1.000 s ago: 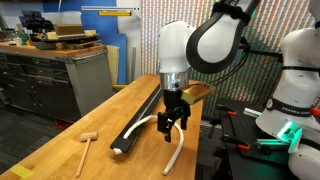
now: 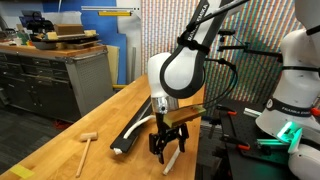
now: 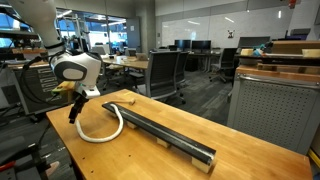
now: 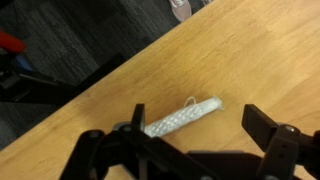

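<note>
A white braided rope [image 4: 184, 117] lies on the wooden table, its near end, with a loose thread, showing between my fingers in the wrist view. My gripper is open over that end, one finger on each side. Whether the fingertips touch the table is hard to tell. From the second exterior view the rope [image 3: 102, 137] forms a curve, running from below the gripper [image 3: 74, 113] towards a long black rail. Part of the rope [image 2: 172, 160] is hidden behind the gripper [image 2: 170, 150] in the first exterior view.
The black rail [image 3: 165, 130] stretches along the table beside the rope. A wooden mallet [image 2: 86, 146] rests to the left in the first exterior view. The table edge [image 4: 110, 75] is close to the gripper. Bare tabletop [image 3: 250, 135] extends beyond the rail.
My gripper has come down and slightly towards the near end of the rope, staying open. The rope, rail and mallet look unmoved.
</note>
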